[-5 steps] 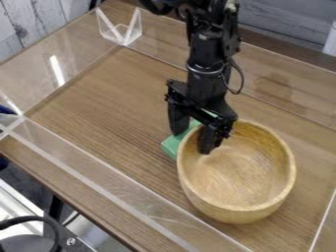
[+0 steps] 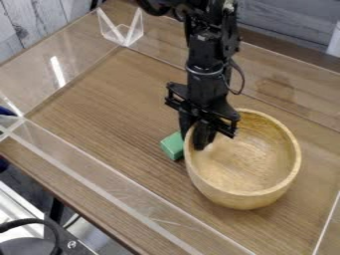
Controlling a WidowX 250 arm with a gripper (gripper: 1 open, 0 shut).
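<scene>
A large tan bowl (image 2: 246, 164) stands on the wooden table at the centre right. The black gripper (image 2: 201, 134) reaches down from the top centre to the bowl's near-left rim and is shut on it. A green block (image 2: 172, 145) lies on the table just left of the bowl, partly hidden by it.
A clear angular object (image 2: 121, 27) stands at the back left of the table. The left half of the table (image 2: 93, 120) is mostly bare. Black cables lie at the lower left corner, off the tabletop.
The gripper and bowl have shifted slightly, the bowl's left rim moving back and to the right over the past second. More of the near end of the green block beside it was uncovered.
</scene>
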